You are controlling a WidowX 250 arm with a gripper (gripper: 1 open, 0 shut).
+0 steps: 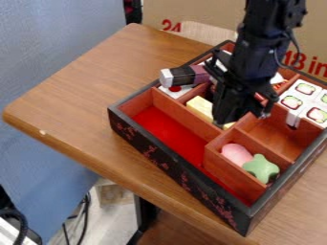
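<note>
A black box with red compartments stands on the wooden table. My black gripper reaches down over its middle, at a pale yellow block; whether it is open or shut is unclear. A pink piece and a pale green piece lie in the near right compartment. A silver and dark cylinder lies across the back left part. White pieces with red-edged squares fill the right side. The left red compartment is empty.
The wooden table is clear left of the box. A cardboard box with red print stands behind. Cables and floor show at the lower left, beyond the table's edge.
</note>
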